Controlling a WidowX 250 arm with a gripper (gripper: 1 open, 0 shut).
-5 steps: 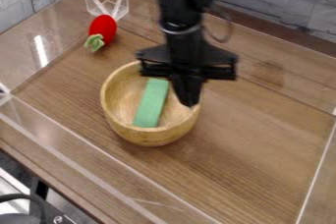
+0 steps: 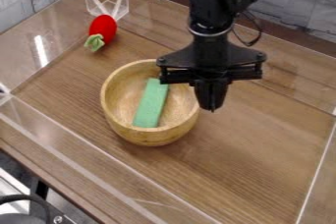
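Observation:
A round wooden bowl sits left of centre, holding a green block. The black gripper hangs just right of the bowl, partly over its right rim, with its tip pointing down. It looks shut, with nothing visible between its fingers.
A red object with a green end, perhaps a toy vegetable, lies at the back left beside a whitish item. The wooden table is clear to the right and in front of the bowl.
Over the last second the gripper has moved from above the bowl's back to a little right and lower. It has shifted slightly right since about a second ago.

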